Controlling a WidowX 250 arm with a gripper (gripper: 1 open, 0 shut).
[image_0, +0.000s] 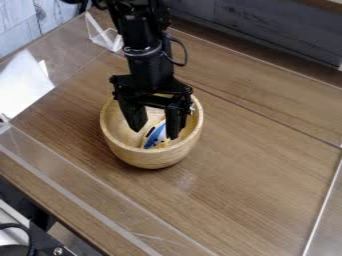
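Note:
A light wooden bowl sits on the brown table. Inside it lies a blue and white object, partly hidden. My black gripper is over the bowl with its fingers apart and reaching into the top of it, one on each side. Nothing is clearly held between them.
The wooden table is clear to the right of the bowl. A white sheet is at the left edge. A grey wall runs along the back, and cables and dark hardware show at the lower left.

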